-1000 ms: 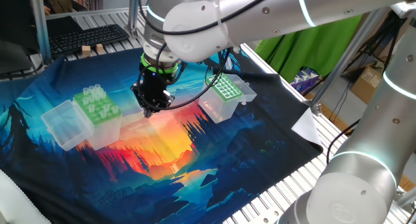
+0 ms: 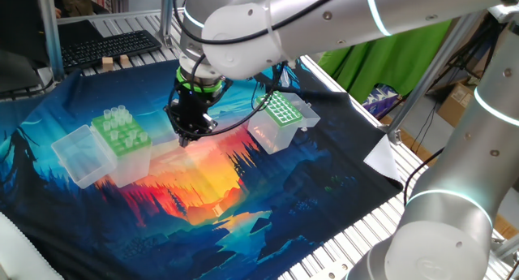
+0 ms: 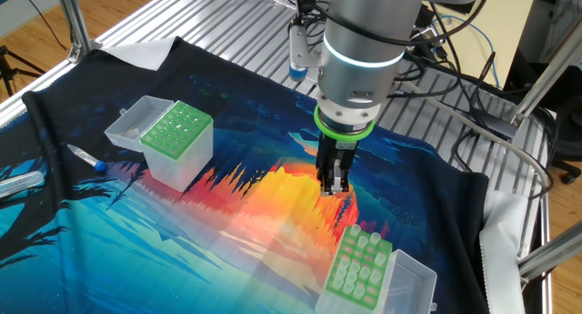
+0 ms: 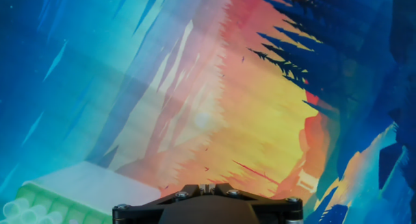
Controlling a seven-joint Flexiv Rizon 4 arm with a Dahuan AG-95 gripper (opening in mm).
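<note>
My gripper (image 3: 333, 188) hangs above the orange part of the printed cloth, between two boxes and touching neither. In the wrist view its black fingers meet at the bottom centre, and the gripper looks shut with nothing visible between them. One translucent box with a green rack (image 2: 122, 160) stands on the left in exterior view 1; several clear tubes (image 3: 350, 278) stick up from its rack. The other box (image 2: 274, 136) has a green grid top (image 3: 180, 129) with no tubes standing out of it. Both boxes have their lids folded open.
A pen-like item with a blue end (image 3: 86, 157) lies on the cloth beside the grid-topped box. A keyboard (image 2: 109, 48) sits at the back left. The open lids (image 2: 83, 157) spread beside their boxes. Bare cloth lies between the boxes.
</note>
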